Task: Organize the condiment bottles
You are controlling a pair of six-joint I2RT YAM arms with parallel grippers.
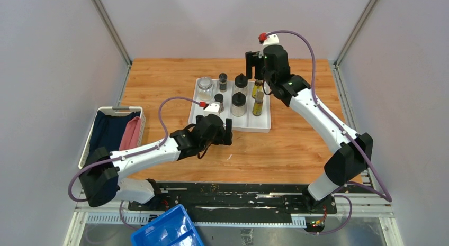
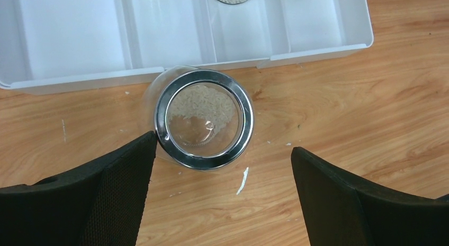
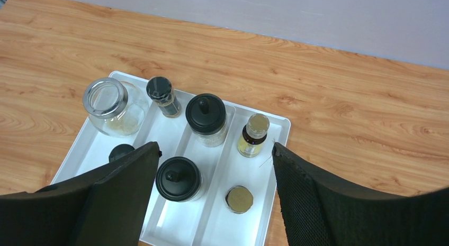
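Observation:
A white compartment tray (image 1: 253,124) holds a glass jar (image 3: 119,111), two black-lidded jars (image 3: 205,112) (image 3: 178,180), dark-capped shakers (image 3: 164,95) and yellow-labelled bottles (image 3: 250,143). In the left wrist view another glass jar with a steel rim (image 2: 204,119) stands on the wood just outside the tray's front. My left gripper is open over that jar, which sits between and slightly beyond its fingertips. My right gripper hovers open above the right part of the tray, with no object held.
A white basket (image 1: 140,139) with dark and pink cloth stands at the left edge of the table. A blue bin (image 1: 164,230) lies beyond the front edge. Bare wood surrounds the tray, mostly to the right and front.

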